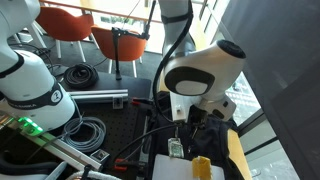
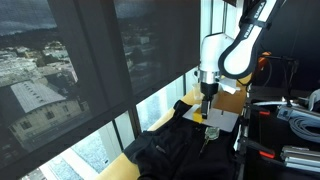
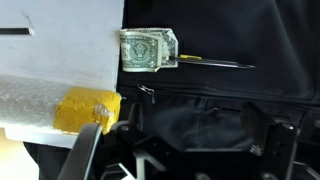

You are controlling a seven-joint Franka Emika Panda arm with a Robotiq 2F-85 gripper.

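Over the black garment [image 3: 225, 85] my gripper stands open, with nothing seen between its fingers. A folded banknote [image 3: 146, 49] lies in the upper middle of the wrist view, partly against the white board [image 3: 70, 55]. Touching it, a thin dark pen-like stick [image 3: 222, 63] stretches right across the cloth. Between the banknote and my fingers runs a zipper seam with a small pull [image 3: 147, 92]. In exterior view 1 the gripper [image 1: 195, 122] hangs behind the banknote [image 1: 176, 148]; exterior view 2 has it above the cloth, and contact cannot be told.
A bubble-wrapped thing with yellow tape [image 3: 88, 108] rests on the white board, left of my fingers. Coiled cables [image 1: 84, 133] and the white robot base [image 1: 30, 95] occupy the side of the table. A window wall [image 2: 115, 110] borders the garment.
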